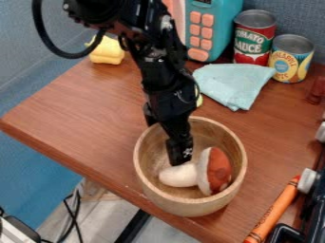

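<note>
A wooden bowl (165, 190) sits near the front edge of the table, holding a toy mushroom with a white stem (180, 175) and an orange-brown cap (216, 172). The black gripper (178, 152) reaches down from above into the back left of the bowl, its tip just above the white stem. Whether its fingers are open or shut is hard to tell.
Behind stand a tomato sauce can (253, 43), another can (291, 61), a teal toy (214, 14), a cloth (237, 82) and a yellow object (106, 51). An orange crayon (272, 214) lies to the right. The table's left part (76, 119) is clear.
</note>
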